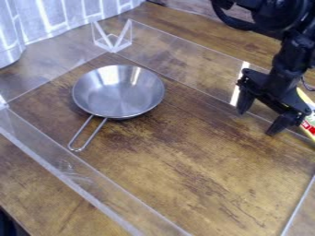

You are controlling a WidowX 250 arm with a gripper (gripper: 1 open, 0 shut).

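A steel frying pan (118, 90) with a wire handle sits on the left half of the wooden table (160, 175). At the right edge, my black gripper (264, 118) is low over the table beside a long yellow item (308, 109) with red and white markings. That item is mostly hidden behind the gripper and cut off by the frame. Whether the fingers hold it or stand open is unclear.
Clear plastic walls (53, 167) border the work area, with a small clear bracket (112, 37) at the back left. A white curtain (37, 23) hangs at top left. The table's middle and front are bare.
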